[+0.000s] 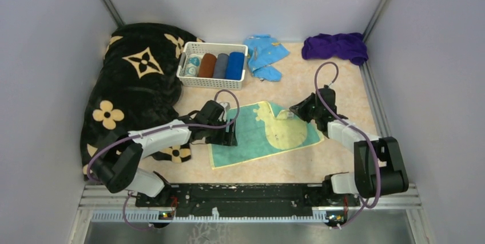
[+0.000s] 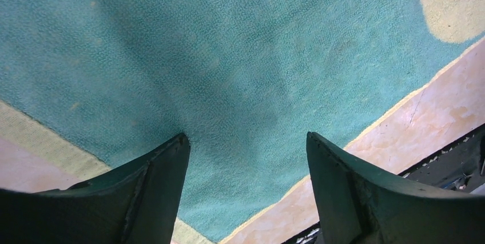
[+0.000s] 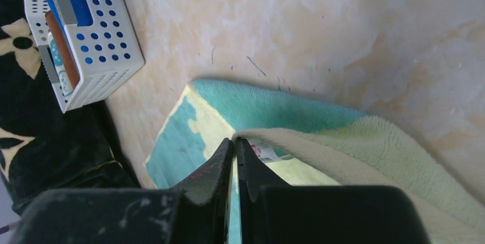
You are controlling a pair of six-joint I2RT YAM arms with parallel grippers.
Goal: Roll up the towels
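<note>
A green towel with a yellow animal figure and pale border lies mostly flat across the middle of the table. Over its left part, my left gripper stands open, only the towel's flat surface showing between the fingers. My right gripper is shut on a pinched edge of the towel at its far right side. From those fingertips the cloth rises in a raised fold, and a white label shows beneath it. The far right corner is partly hidden by the right arm.
A white basket with several rolled towels stands at the back left. Beside it lies a crumpled blue cloth, and a purple cloth is at the back right. A black patterned blanket fills the left side.
</note>
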